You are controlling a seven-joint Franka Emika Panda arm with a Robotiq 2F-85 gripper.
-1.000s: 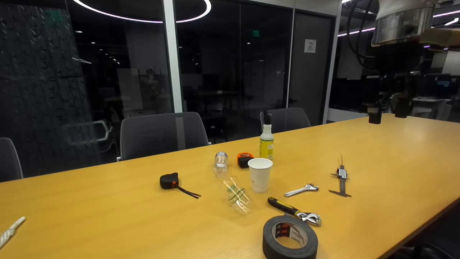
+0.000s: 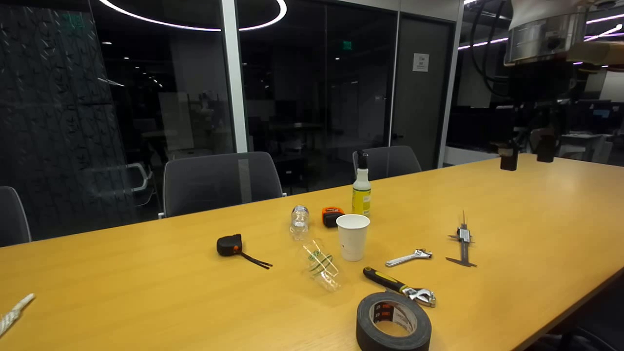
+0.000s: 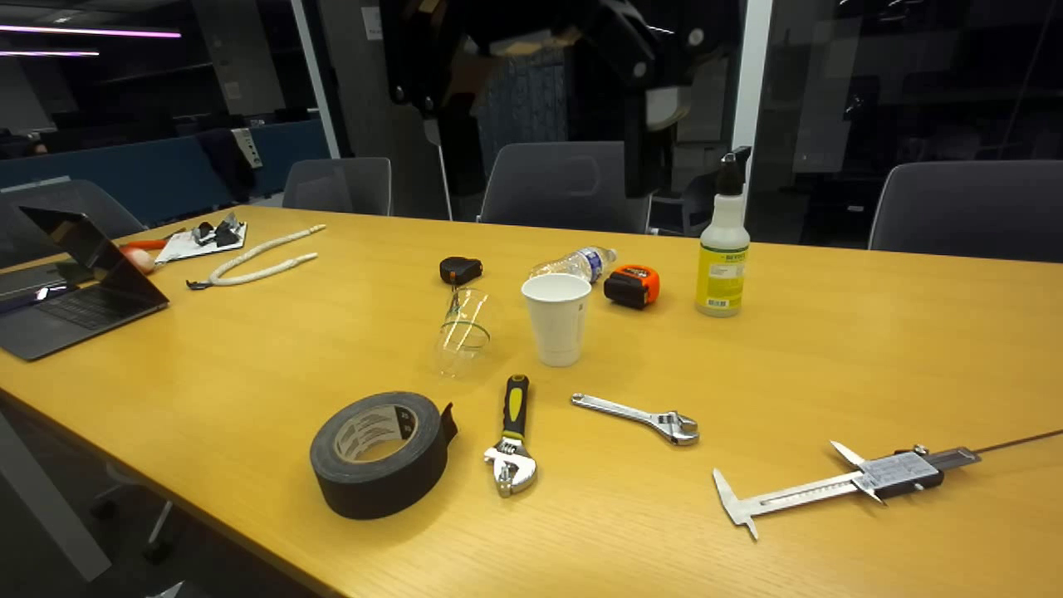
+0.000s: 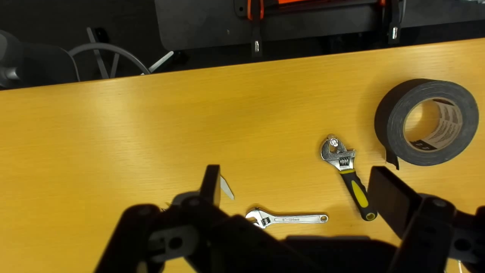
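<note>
My gripper [image 2: 527,157] hangs well above the table, its fingers spread wide with nothing between them. In the wrist view a silver wrench [image 4: 298,218] and a yellow-and-black-handled wrench [image 4: 346,175] lie below the open fingers, the grey tape roll [image 4: 468,113] to their right. The caliper [image 3: 812,495] lies at the right in the second exterior view; my hand hides most of it from the wrist camera. A white cup [image 3: 558,324] stands upright near a clear plastic cup [image 3: 463,334] lying on its side.
Behind the white cup are a plastic bottle [image 3: 588,263], an orange tape measure [image 3: 633,287] and an upright spray bottle [image 3: 722,269]. A black tape measure [image 2: 229,245] sits farther left. Rope [image 3: 254,264] and a laptop [image 3: 95,309] occupy the far left. The table's right stretch is otherwise clear.
In exterior view 1 my gripper has sunk very slightly, its fingers still apart. The objects on the table have not moved.
</note>
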